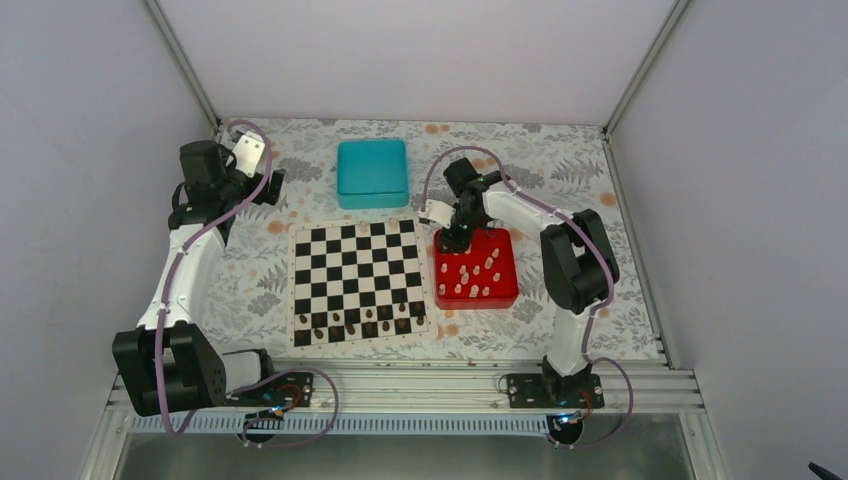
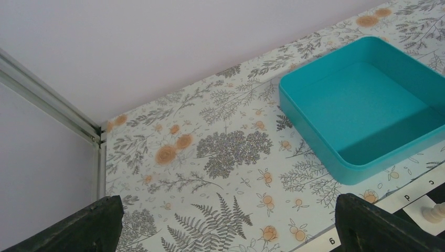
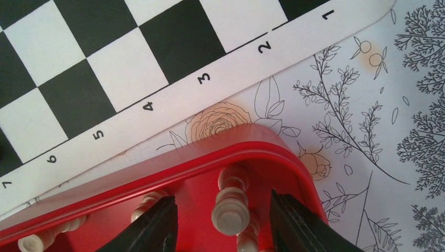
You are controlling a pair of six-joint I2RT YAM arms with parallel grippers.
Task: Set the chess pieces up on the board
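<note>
The chessboard (image 1: 356, 270) has dark pieces along its near rows and a few light pieces at the far edge. The red box (image 1: 475, 300) holds many light pieces. My right gripper is over the box's far left corner, fingers apart either side of a light piece (image 3: 230, 215) lying in it, with another piece partly beneath. It is not clear that they touch it. My left gripper (image 1: 268, 188) stands open above the table at the upper left, nothing between its fingers; a light piece (image 2: 434, 212) shows on the board in its wrist view.
An empty teal box (image 1: 372, 175) stands behind the board, left of the red box. The table is clear left of the board and right of the red box. Walls bound the back and sides.
</note>
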